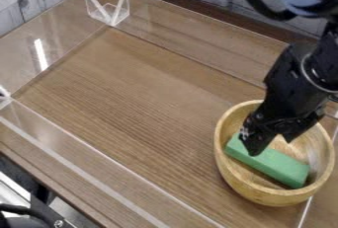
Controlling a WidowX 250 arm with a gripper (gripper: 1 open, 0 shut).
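Note:
My black gripper point(286, 112) hangs over the back part of a round wooden bowl point(235, 183) at the right of the camera view, its fingers pointing down into it. A green block point(271, 164) lies in the bowl, in front of the fingertips. Whether the fingers are open or shut is hard to tell, and I cannot tell whether they touch the bowl or block.
The wooden table point(113, 104) is clear across its left and middle. A clear plastic holder point(109, 7) stands at the back left. A wall runs along the back, and the table's edge is at the lower left.

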